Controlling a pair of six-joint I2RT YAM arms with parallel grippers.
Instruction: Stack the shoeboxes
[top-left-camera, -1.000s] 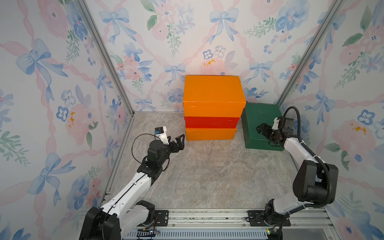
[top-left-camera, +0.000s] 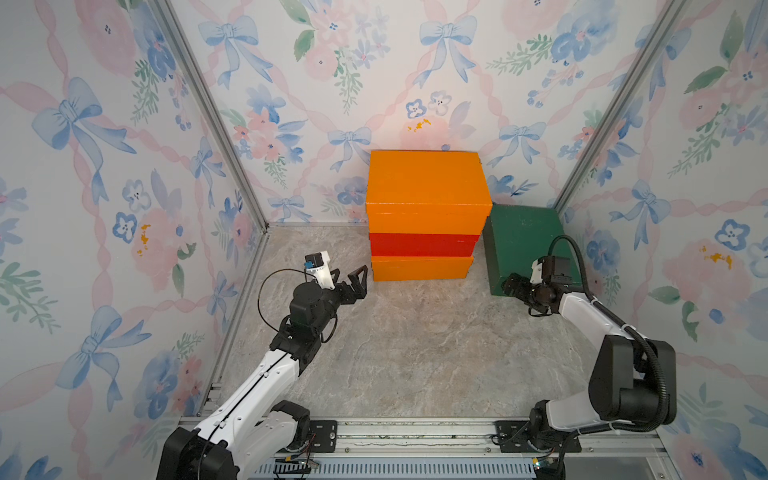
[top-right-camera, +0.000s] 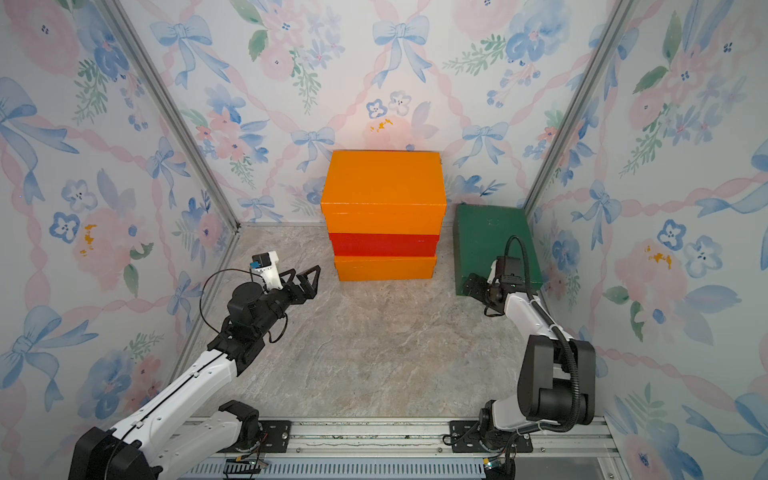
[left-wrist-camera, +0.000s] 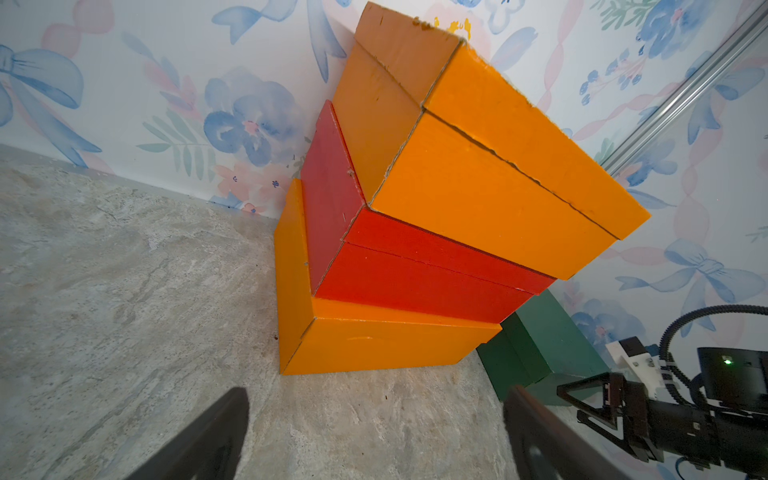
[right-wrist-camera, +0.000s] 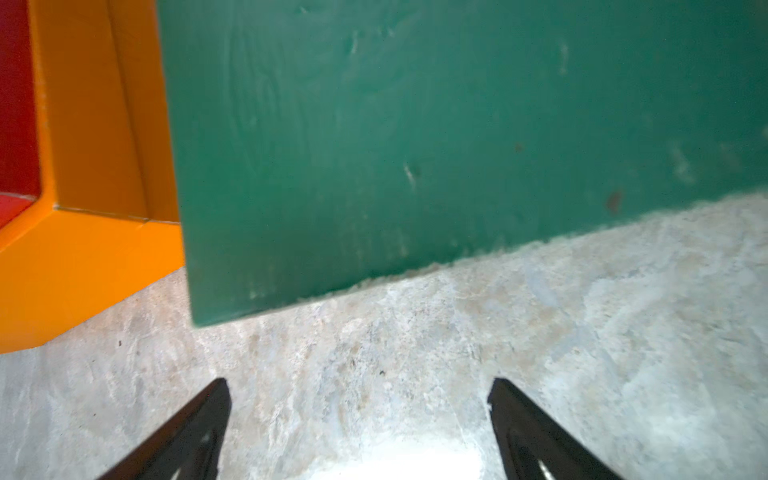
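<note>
Three shoeboxes are piled against the back wall: an orange box (top-left-camera: 420, 268) at the bottom, a red box (top-left-camera: 424, 245) in the middle, and a larger orange box (top-left-camera: 428, 184) on top. To the right of the pile, a green shoebox (top-left-camera: 524, 228) lies on the floor. My open right gripper (top-left-camera: 509, 285) hangs at its front left part, with nothing between the fingers; in the right wrist view the green box's edge (right-wrist-camera: 360, 240) fills the upper part, ahead of the fingertips. Left of the pile, my left gripper (top-left-camera: 357, 284) stands open and empty, apart from the boxes.
Bare floor (top-left-camera: 416, 344) stretches in front of the pile and to its left. Patterned walls close the space at the back and both sides. A metal rail (top-left-camera: 416, 424) runs along the front edge.
My right gripper has moved left and forward, toward the near edge of the green box. The left arm has shifted only slightly. The boxes look almost unmoved.
</note>
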